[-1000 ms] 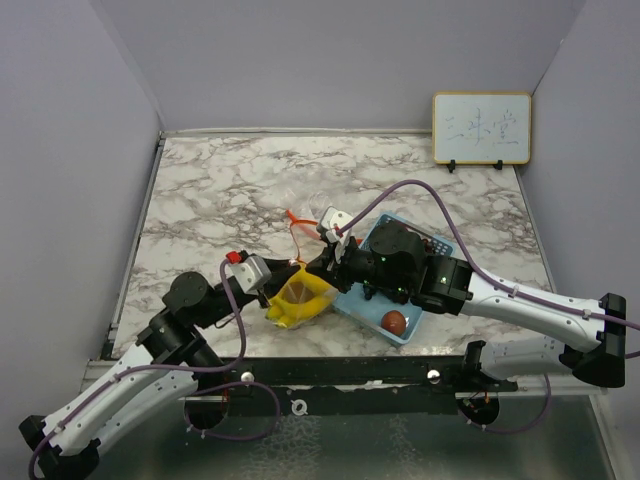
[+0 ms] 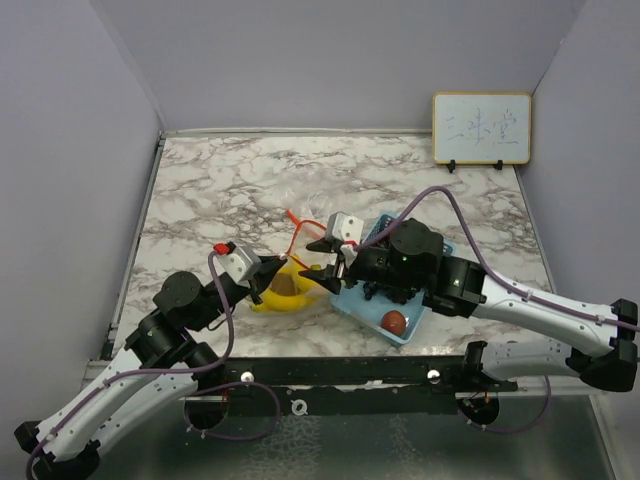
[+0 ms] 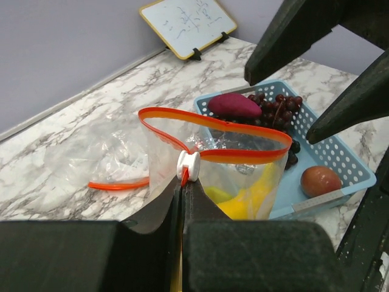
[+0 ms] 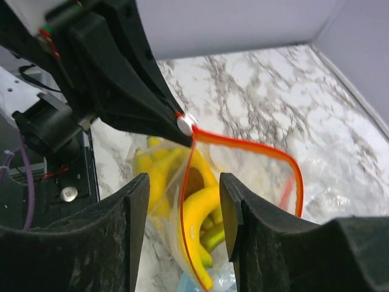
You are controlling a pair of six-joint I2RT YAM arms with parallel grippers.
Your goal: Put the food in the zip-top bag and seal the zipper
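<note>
The clear zip top bag (image 3: pixel 213 176) stands with its orange-red rim spread into a loop. Inside it are yellow bananas (image 4: pixel 196 219), something green (image 4: pixel 213 236) and a brown round item (image 2: pixel 284 284). My left gripper is shut on the end of the bag's rim, right beside the white zipper slider (image 3: pixel 189 163). Facing it in the top view, my right gripper (image 2: pixel 305 259) is open. In the right wrist view its two fingers (image 4: pixel 138 185) are apart near the bag's mouth, and neither is clearly gripping the rim.
A blue basket (image 3: pixel 285 210) to the right holds grapes (image 3: pixel 282 111), a purple-red item (image 3: pixel 234 105) and a reddish-brown round item (image 3: pixel 321 181). Another clear bag with an orange strip (image 3: pixel 118 185) lies flat behind. A whiteboard (image 2: pixel 482 128) stands at the back right.
My right gripper has opened from nearly closed. The left gripper has shifted slightly left with the bag's rim end, and the bag's mouth now spreads wider.
</note>
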